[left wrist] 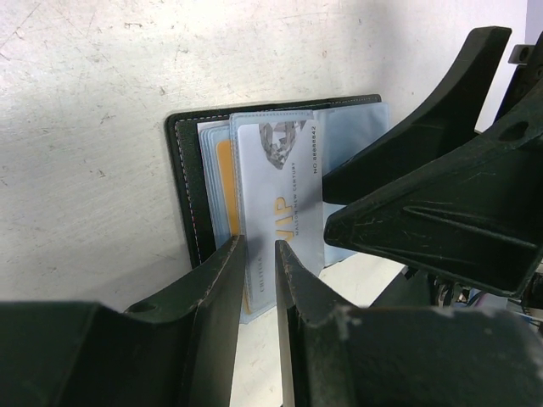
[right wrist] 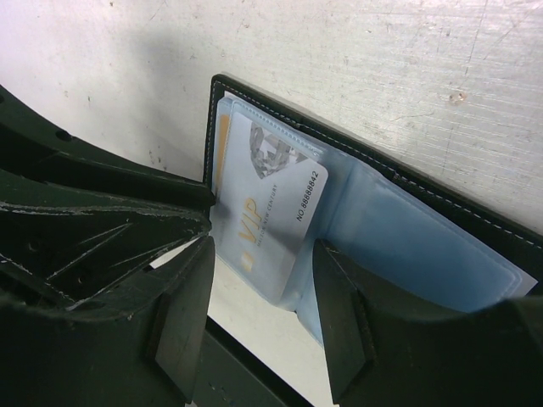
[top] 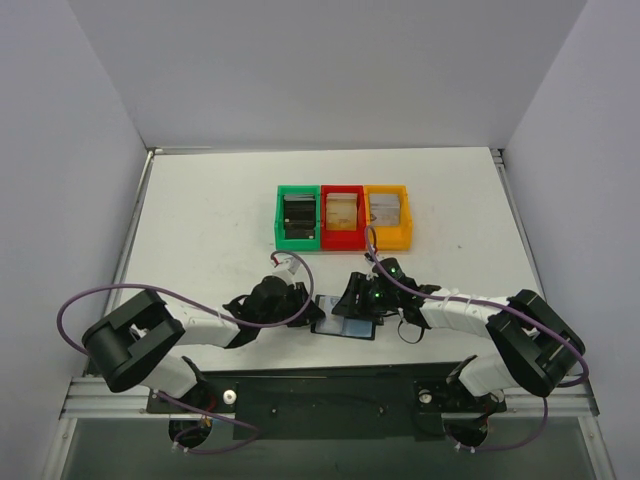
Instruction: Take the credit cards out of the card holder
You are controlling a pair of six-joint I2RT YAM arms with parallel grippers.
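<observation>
The dark card holder point(left wrist: 189, 186) lies open on the table, with blue plastic sleeves point(right wrist: 407, 246) and a white VIP card point(left wrist: 284, 186) in a sleeve on top, orange edges showing beneath. My left gripper is at the card's lower edge, fingers slightly apart at the sleeve edge. My right gripper is over the other side of the holder, its fingers parted above the card and sleeve. In the left wrist view, the right gripper's black fingers reach over the card's right side. Whether anything is between either gripper's fingers is hard to tell.
Green point(top: 282, 215), red point(top: 342, 242) and yellow point(top: 398, 242) bins stand behind the holder, holding stacked items. The table is clear to the left and right of the bins. The dark front edge of the table is just below the holder.
</observation>
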